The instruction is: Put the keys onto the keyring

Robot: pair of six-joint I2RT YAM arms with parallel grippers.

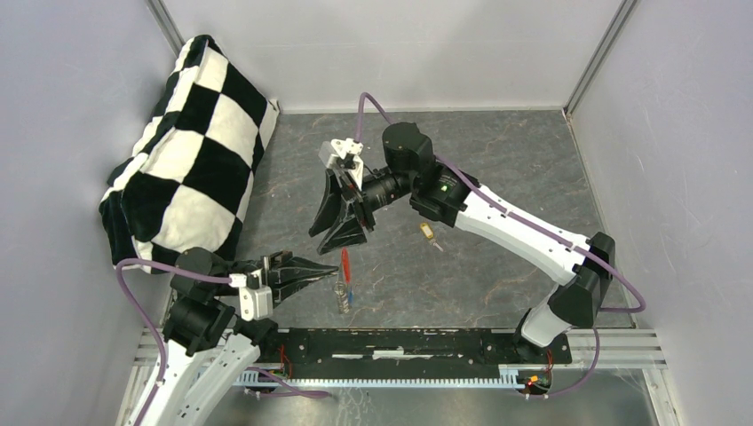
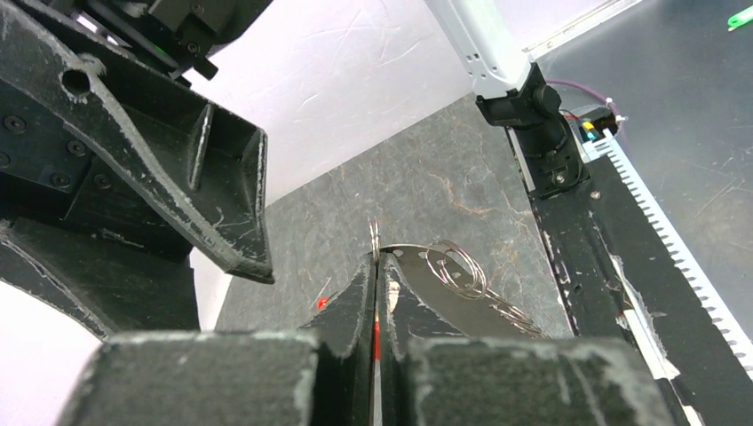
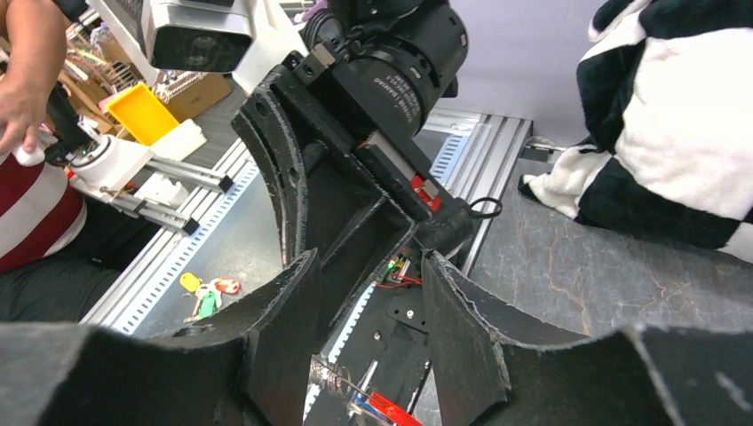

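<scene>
My left gripper (image 1: 336, 271) is shut on the thin wire keyring, whose coiled loops (image 1: 342, 298) hang below its tips. In the left wrist view, wire stands just past the joined fingertips (image 2: 391, 277), with more keyring loops (image 2: 457, 271) beyond. A red key (image 1: 344, 262) and a blue key (image 1: 349, 293) are by the ring; whether each is threaded cannot be told. My right gripper (image 1: 324, 241) is up and left of the ring in the top view, fingers apart and empty. In the right wrist view, the red key (image 3: 395, 410) and coils show low between its fingers.
A yellow key (image 1: 427, 231) lies on the grey table right of the grippers. The checkered cloth (image 1: 191, 151) fills the left side. More keys (image 3: 211, 295) lie beyond the front rail in the right wrist view. Table to the right is largely clear.
</scene>
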